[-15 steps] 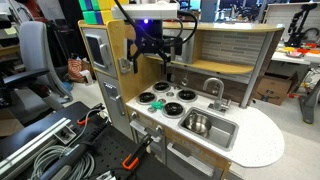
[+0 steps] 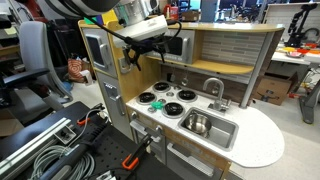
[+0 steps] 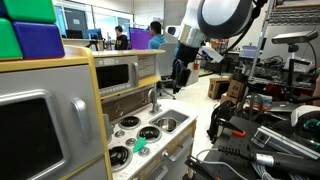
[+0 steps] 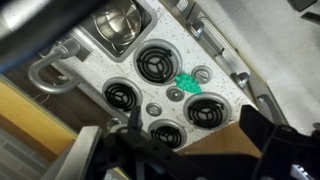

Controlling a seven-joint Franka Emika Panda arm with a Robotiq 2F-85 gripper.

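Note:
A small green item (image 4: 193,80), its exact shape unclear, lies on the stove top among several black coil burners (image 4: 156,64). The same green item (image 2: 157,104) shows near the front of the burners in exterior view 1. A metal pot (image 4: 118,21) sits in the sink (image 2: 222,133), to the right of the burners in that exterior view. High over the stove hangs my gripper, its dark fingers spread wide with nothing between them. In exterior view 2 the gripper (image 3: 177,87) is well clear of the counter.
A curved faucet (image 2: 219,92) rises behind the sink. The wooden shelf (image 2: 215,67) and cabinet with a microwave (image 3: 117,74) border the stove. Green and blue blocks (image 3: 30,38) stand on top at the left. Cables (image 2: 62,150) lie in front.
The arm has swung and tilted leftward in exterior view 1, and the gripper has turned. The pot and green item have not moved.

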